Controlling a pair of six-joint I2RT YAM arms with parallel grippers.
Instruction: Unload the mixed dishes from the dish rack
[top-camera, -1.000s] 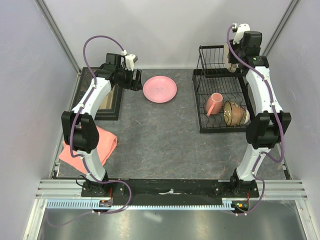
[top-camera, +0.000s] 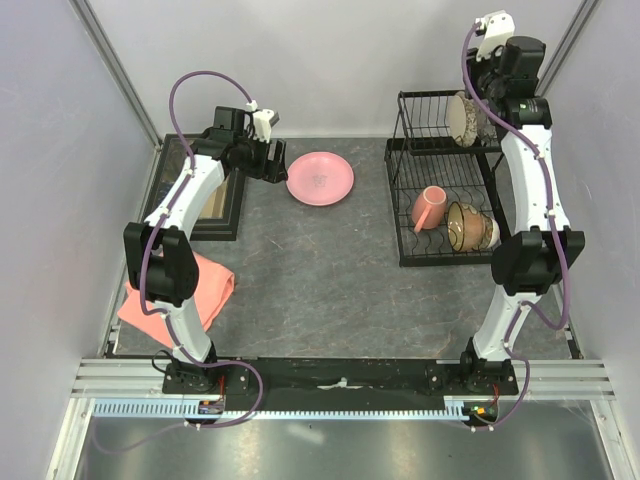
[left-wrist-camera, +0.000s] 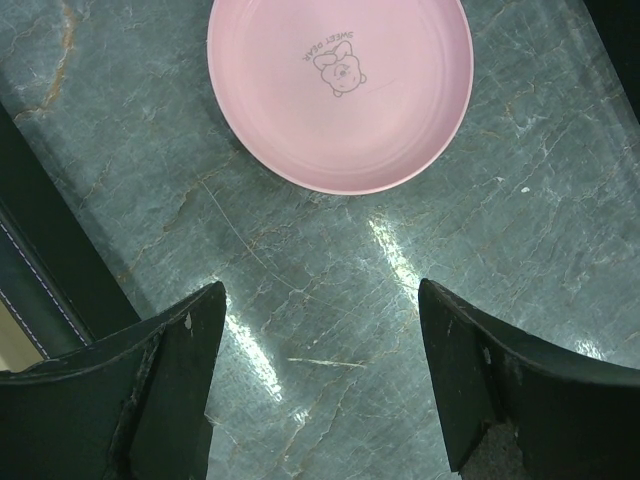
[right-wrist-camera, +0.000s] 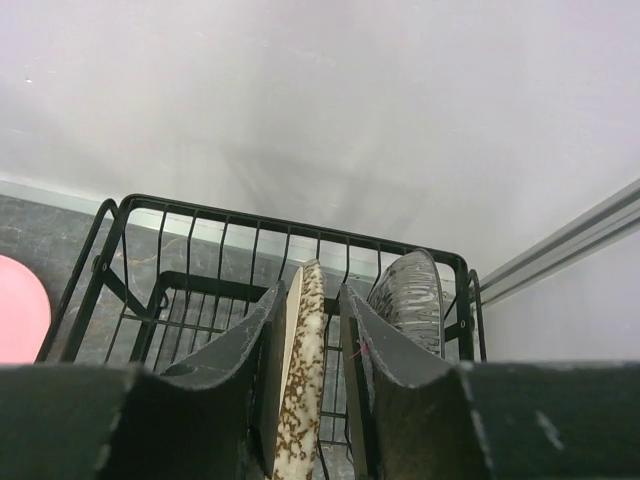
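A brown-speckled cream plate (right-wrist-camera: 300, 400) stands on edge in the upper tier of the black dish rack (top-camera: 397, 200); from above its round face (top-camera: 462, 120) shows. My right gripper is above that tier, its fingers (right-wrist-camera: 265, 350) on either side of the plate in view, with a gap on the right. Beside the plate is a clear ribbed glass dish (right-wrist-camera: 412, 300). The lower tier holds a pink mug (top-camera: 429, 207) and an amber glass bowl (top-camera: 465, 228) with a white-edged piece behind. My left gripper stands open and empty near a flat pink plate (left-wrist-camera: 340, 110).
A black-framed tray (top-camera: 228, 215) lies under the left arm, with a folded coral cloth (top-camera: 205, 290) in front of it. The middle of the grey counter (top-camera: 320, 280) is bare. Walls close off the back and both sides.
My right gripper has risen and shifted slightly toward the back. The plate leans more, showing more face. The left arm is still.
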